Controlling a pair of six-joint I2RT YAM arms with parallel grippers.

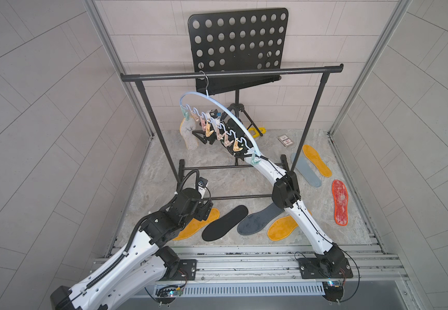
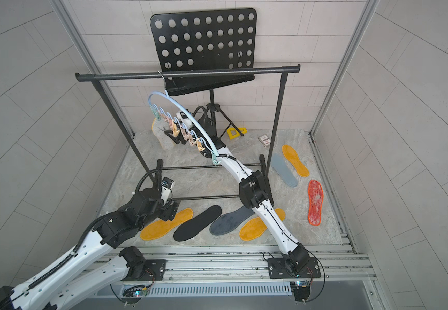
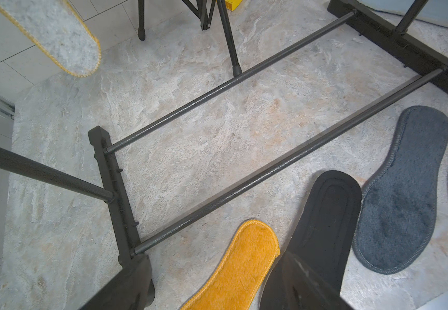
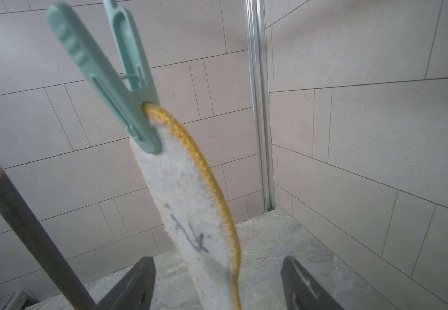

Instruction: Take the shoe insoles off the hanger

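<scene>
A white insole with a yellow edge [image 4: 192,222] hangs from a green clip [image 4: 125,98] at one end of the blue hanger [image 1: 229,110]. Its lower part appears between the spread fingers of my open right gripper; whether they touch it I cannot tell. From above, that gripper reaches in under the hanger, right beside the insole [image 1: 187,133]. The hanger's other visible clips carry no insole that I can see. My left gripper is open and empty, above the floor near the front left of the rack.
Several loose insoles lie on the floor, among them a black one [image 1: 225,223], a dark grey one [image 1: 255,221] and a red one [image 1: 340,202]. The rack's posts and low bars [image 3: 280,160] frame the space. A black music stand [image 1: 236,46] stands behind.
</scene>
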